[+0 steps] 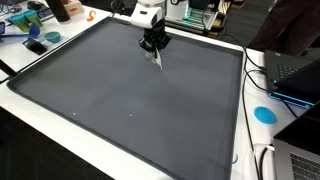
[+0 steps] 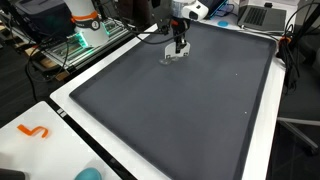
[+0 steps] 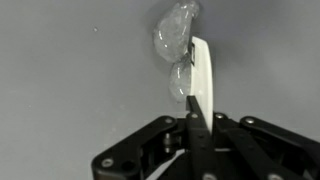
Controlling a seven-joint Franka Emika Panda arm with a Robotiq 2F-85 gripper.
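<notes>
My gripper is low over the far part of the dark grey board, its fingers shut on a thin white piece. In the wrist view this white piece looks like a narrow strip seen nearly edge-on, running out from between the fingertips. Exterior view 2 shows the white piece broader, below the gripper. Beside it lies a clear, shiny thing with rounded lobes; whether it touches the white piece I cannot tell. It shows only faintly as a clear patch in exterior view 2.
Most of the grey board is bare. A blue disc lies on the white table to its right, near the laptops. An orange piece lies on the table in exterior view 2. Cables run past the board's edges.
</notes>
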